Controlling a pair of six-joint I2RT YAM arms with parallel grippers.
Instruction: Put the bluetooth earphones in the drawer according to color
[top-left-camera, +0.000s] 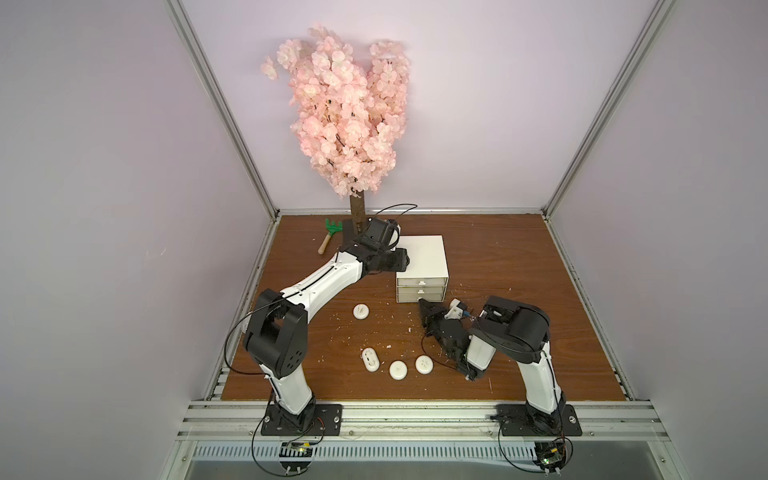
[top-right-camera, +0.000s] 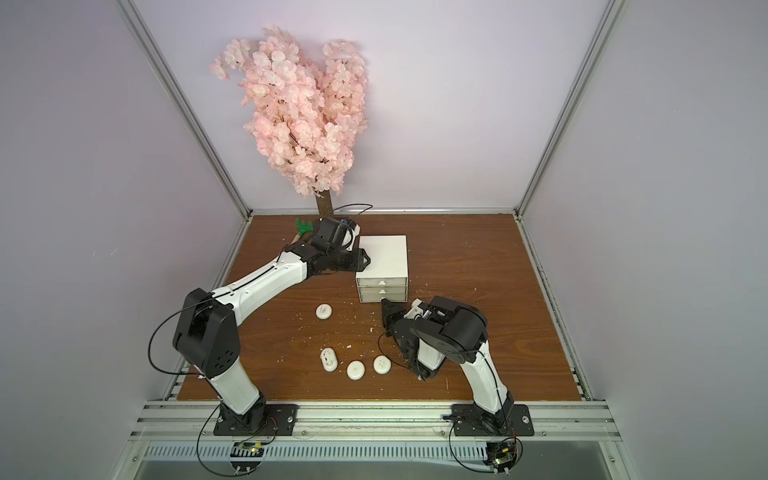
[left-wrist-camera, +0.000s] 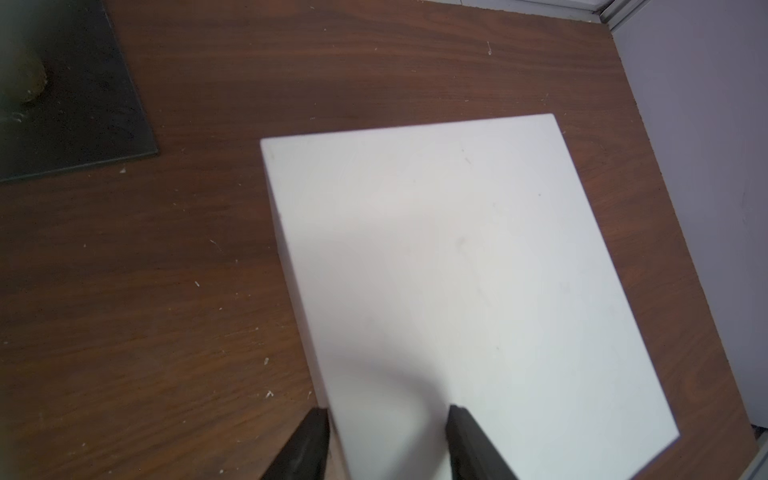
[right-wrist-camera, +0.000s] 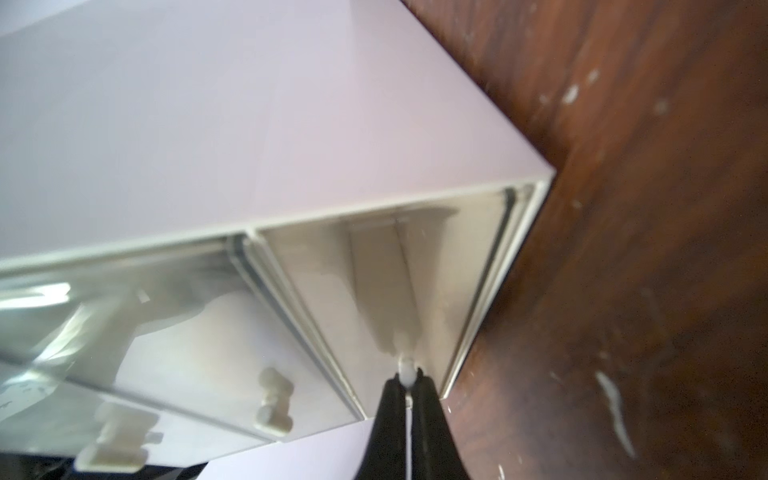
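The white drawer box (top-left-camera: 422, 252) stands mid-table with three closed drawer fronts. My left gripper is shut on the upper left edge of the box. My right gripper is shut at the small knob (right-wrist-camera: 272, 404) row, its tips at the bottom drawer's knob (right-wrist-camera: 406, 369), with nothing clearly between them. White earphone cases lie in front: a round one (top-left-camera: 361, 311) at left, an oval one (top-left-camera: 370, 359), and two more round ones (top-left-camera: 397, 369) near the front edge.
A pink blossom tree (top-left-camera: 344, 112) stands behind on a dark base, with a green-headed rake (top-left-camera: 332, 228) beside it. The table is clear at back right and far right.
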